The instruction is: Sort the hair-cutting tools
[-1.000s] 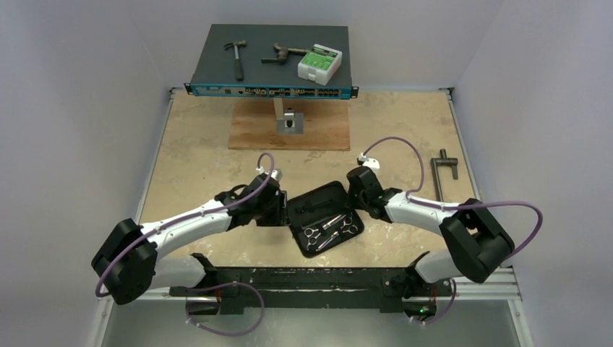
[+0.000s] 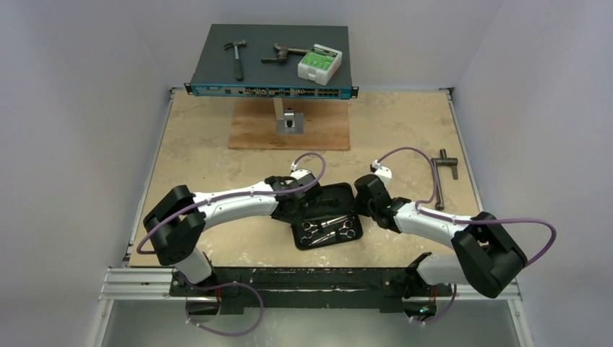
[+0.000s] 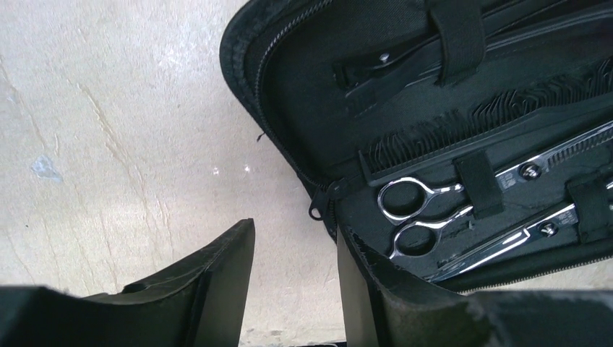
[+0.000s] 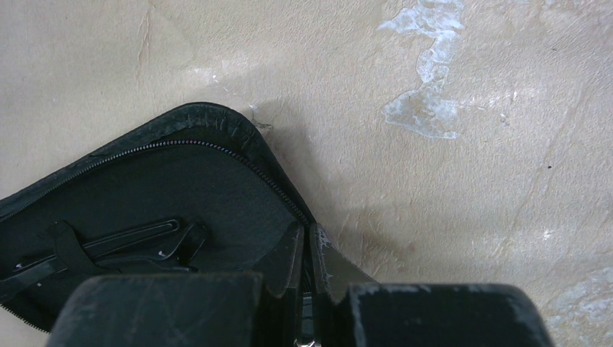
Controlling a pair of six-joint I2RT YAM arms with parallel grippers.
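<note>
A black zippered case (image 2: 325, 242) lies open at the table's front centre, holding scissors (image 3: 401, 213), a comb (image 3: 434, 141) and slim tools (image 3: 390, 76) under straps. My left gripper hangs over the case's left side, its fingers parted with nothing visible between them; from above, the arm hides that corner. My right gripper is shut at the case's right rear edge, by the zipper; whether fabric is pinched between its tips is unclear.
A T-shaped metal tool (image 2: 444, 163) lies at the right of the table. At the back, a raised dark device (image 2: 253, 58) holds a hammer, another metal tool and a white box (image 2: 318, 69). The table behind the case is mostly clear.
My left arm has moved right, over the case. The right arm has moved right, and the case has turned slightly to lie straighter.
</note>
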